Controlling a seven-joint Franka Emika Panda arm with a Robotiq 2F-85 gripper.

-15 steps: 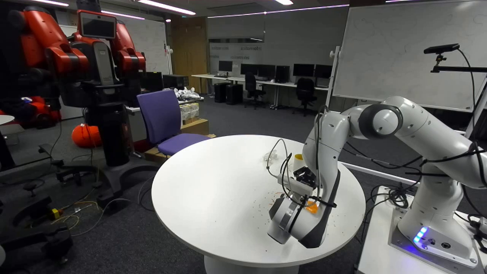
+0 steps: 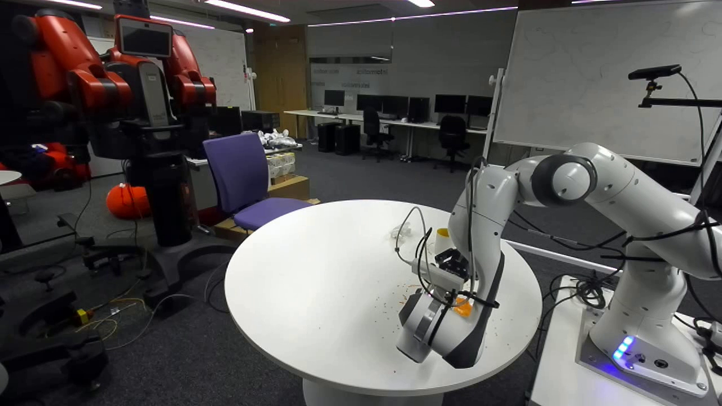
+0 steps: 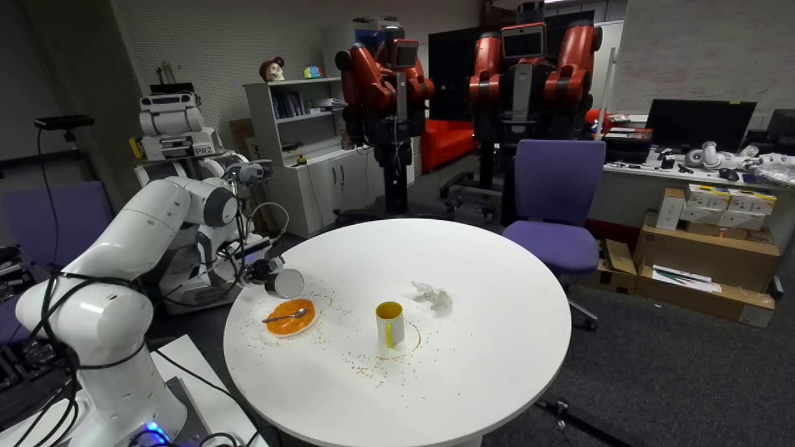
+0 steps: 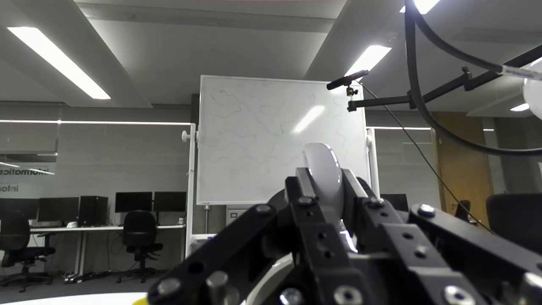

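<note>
My gripper is shut on a thin, curved white piece, which looks like the handle of a white mug (image 3: 290, 284). In exterior view 2 the mug hangs tipped on its side above the table's left part, its opening turned toward that camera. Just below it an orange plate (image 3: 281, 311) lies on the table, with a metal spoon (image 3: 299, 313) across it. A second mug (image 3: 390, 328), white with a yellow inside and handle, stands upright to the right. In exterior view 1 the wrist and arm hide the held mug and most of the plate.
Crumpled clear plastic (image 3: 433, 297) lies behind the standing mug. Small grains (image 3: 365, 369) are scattered over the round white table (image 3: 492, 320), mostly around the plate and the standing mug. The table's right side is bare. A purple chair (image 3: 555, 242) stands at its far edge.
</note>
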